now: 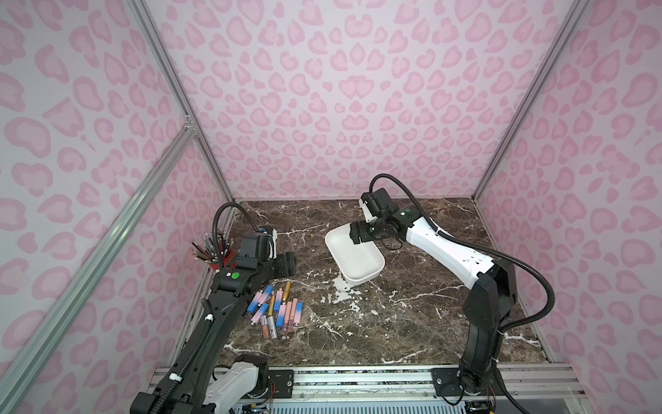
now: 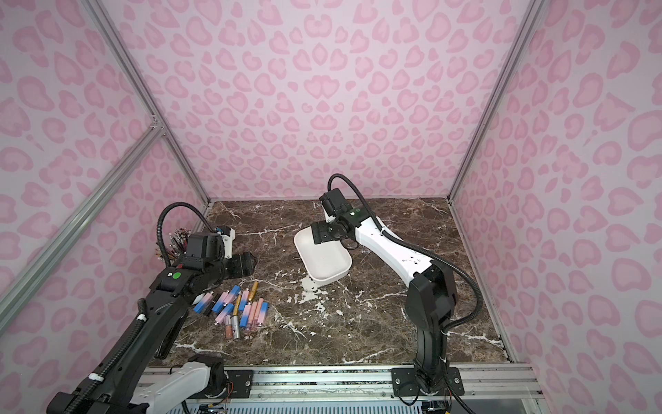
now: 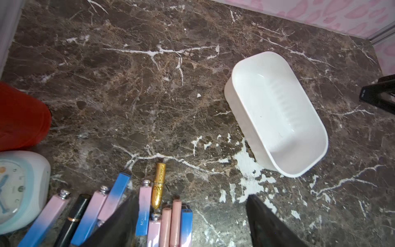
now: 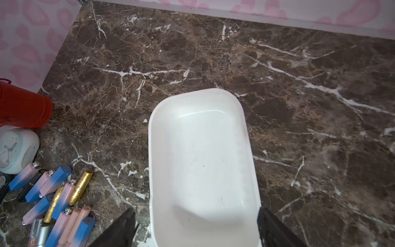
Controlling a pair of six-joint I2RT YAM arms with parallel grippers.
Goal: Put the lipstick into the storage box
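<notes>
The white storage box stands empty on the marble table, right of the lipsticks. Several lipsticks lie close together at the front left, among them a gold tube, a pink-and-blue one and a plain pink one. Above and slightly behind them is my left gripper, its fingers apart and nothing between them; it hides part of the group in its wrist view. My right gripper hangs over the box, wide open and empty.
A red cup and a white clock stand left of the lipsticks. The table is bare at the front right. Both arms rise from the front rail.
</notes>
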